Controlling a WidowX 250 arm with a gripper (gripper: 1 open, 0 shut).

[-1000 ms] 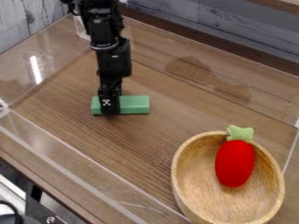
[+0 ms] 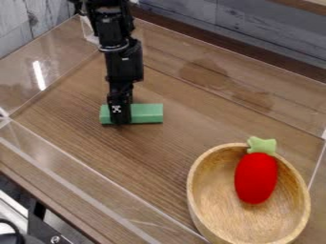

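My black gripper (image 2: pixel 121 108) reaches down from the top left onto a green rectangular block (image 2: pixel 149 113) lying on the wooden table, its fingers shut on the block. The fingertips partly hide the block's left half. At the lower right, a round wooden bowl (image 2: pixel 216 220) holds a red plush object (image 2: pixel 256 180) with a pale green top, shaped like a strawberry or similar.
The wooden table (image 2: pixel 114 172) is clear between the block and the bowl and across the upper right. A grey plank wall (image 2: pixel 242 29) runs along the back, and the table's edge shows at the lower left.
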